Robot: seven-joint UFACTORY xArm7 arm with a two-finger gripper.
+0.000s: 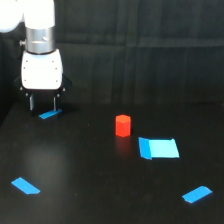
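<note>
At the far left hangs my white gripper (43,103), pointing down. Its two dark fingers stand apart, with nothing visible between them. A small red block (123,126) rests on the black table, well to the right of the gripper and nearer the camera. Just right of the block and a little closer lies a flat light-blue square (165,149), with a darker blue strip (145,149) along its left side. Block and square are apart.
Blue tape pieces mark the black table (100,185): one near the gripper (50,114), one at front left (25,186), one at front right (196,194). Between gripper and block the surface is clear. The background is dark.
</note>
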